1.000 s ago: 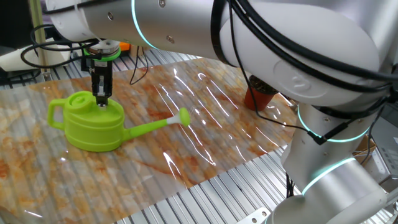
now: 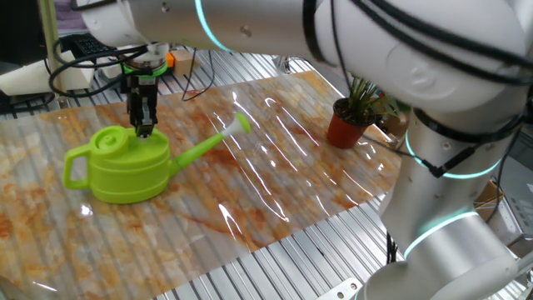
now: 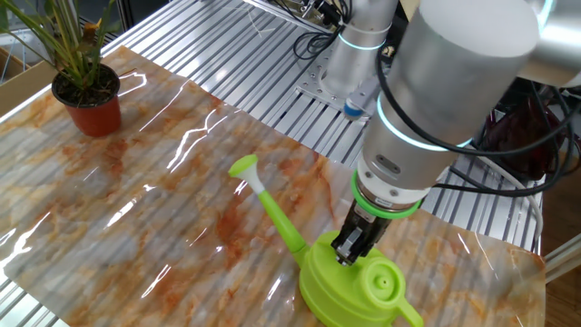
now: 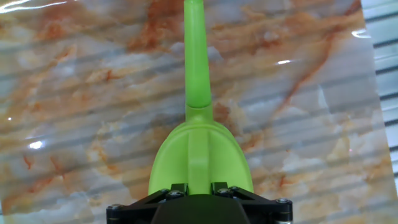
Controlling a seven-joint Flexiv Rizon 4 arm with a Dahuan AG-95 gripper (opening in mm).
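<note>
The light-green watering can is at the left of the marbled sheet in exterior view 1, its long spout reaching right and slightly up. From above, in exterior view 2, the can lies at the lower middle. My gripper points down at the can's top and is shut on its raised grip. In the wrist view the fingers flank that green ridge closely on both sides. The spout runs straight away to the top edge there. Whether the can's base touches the sheet, I cannot tell.
A potted plant in a red-brown pot stands toward the far right of the marbled sheet. Between spout and pot the sheet is clear. Slatted metal table borders it. Black cables hang around my arm.
The can has turned with my gripper: in exterior view 1 its spout end has risen and its rear handle has dropped. The gripper has shifted slightly right and stays at the grip.
</note>
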